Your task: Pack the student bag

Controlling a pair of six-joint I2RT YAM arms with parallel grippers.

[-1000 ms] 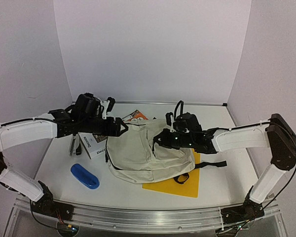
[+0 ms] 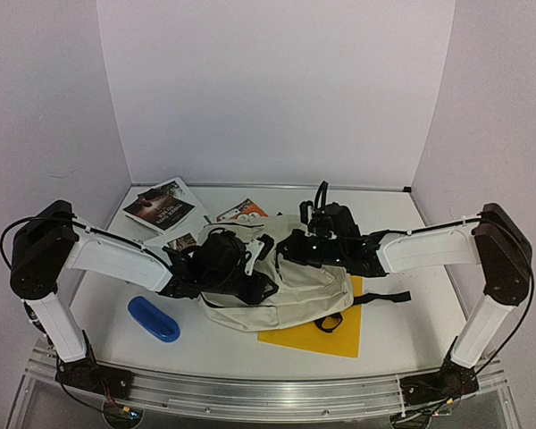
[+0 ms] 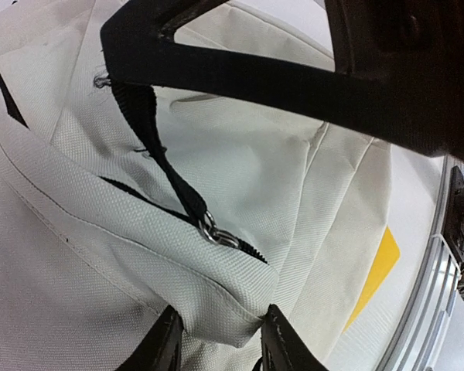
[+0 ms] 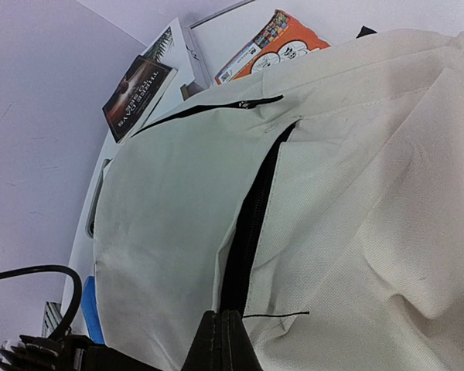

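Note:
The cream canvas bag [image 2: 277, 304] lies flat mid-table, partly under both arms. Its black zipper slot [image 4: 249, 224] runs up the fabric in the right wrist view, where my right gripper is shut at the slot's lower end. My left gripper is on the bag's lower middle, fingers apart around a folded flap [image 3: 216, 301] carrying a zipper with a metal slider [image 3: 213, 232]; whether they touch the fabric on both sides is unclear.
Books [image 2: 161, 206] and an orange booklet [image 2: 243, 210] lie behind and left of the bag. A blue case [image 2: 152, 317] sits at front left. A yellow folder [image 2: 313, 340] is under the bag. The front right table is mostly clear.
My left gripper has moved right and down from the bag's upper left onto its middle. The right gripper has stayed nearly still.

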